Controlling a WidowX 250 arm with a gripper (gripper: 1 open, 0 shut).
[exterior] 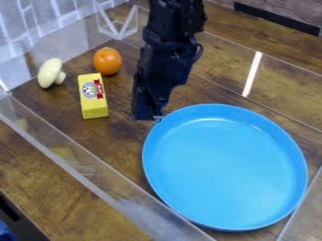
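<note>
The dark robot arm reaches down from the top middle, its gripper [147, 112] low over the wooden table between a yellow box and a large blue plate [224, 169]. The gripper looks shut, with nothing visible between its fingers, though its tips are dark and hard to make out. The yellow box [93, 95] lies to the left, apart from the gripper. An orange [107, 61] sits behind the box, and a pale egg-shaped item [52, 72] is at the far left.
Clear plastic strips [88, 171] run along the left side of the work area. Bare table lies at the upper right, around a white tape line [251, 72], and at the lower left.
</note>
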